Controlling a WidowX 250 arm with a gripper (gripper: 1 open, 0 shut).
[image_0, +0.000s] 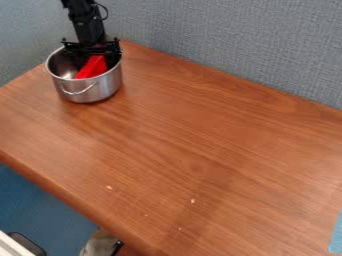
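A steel pot (88, 88) with a wire handle stands at the back left of the wooden table. Inside it is a red object (94, 67). My black gripper (92, 50) is lowered at the pot's mouth, over the red object; its fingers are too dark and small to show whether they are open, shut or holding the object.
The wooden table (214, 160) is clear to the right and front of the pot. Grey padded walls (241, 50) rise behind it. Its front left edge drops to a blue floor with some items at the bottom left.
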